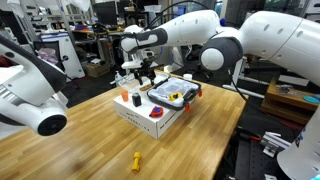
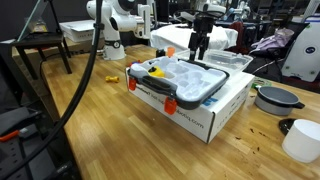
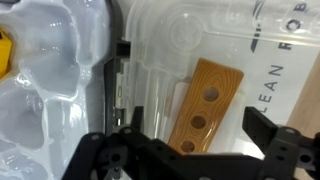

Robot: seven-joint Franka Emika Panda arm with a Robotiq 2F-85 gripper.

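Note:
My gripper is open, its two black fingers spread wide in the wrist view. Below and between them lies a wooden piece with several holes (image 3: pixel 204 103), inside or under a clear plastic container (image 3: pixel 180 38). No contact between the fingers and the wood shows. In exterior view 1 the gripper (image 1: pixel 147 80) hangs over the far side of a white box (image 1: pixel 150 121). In exterior view 2 the gripper (image 2: pixel 199 52) is behind the tray, near the clear container (image 2: pixel 217 58).
A grey-rimmed tray (image 2: pixel 170 93) with a yellow item sits on the white box. A pot (image 2: pixel 279 100) and a white mug (image 2: pixel 302 141) stand to one side. A yellow object (image 1: pixel 136 161) lies on the wooden table, whose near part is largely clear.

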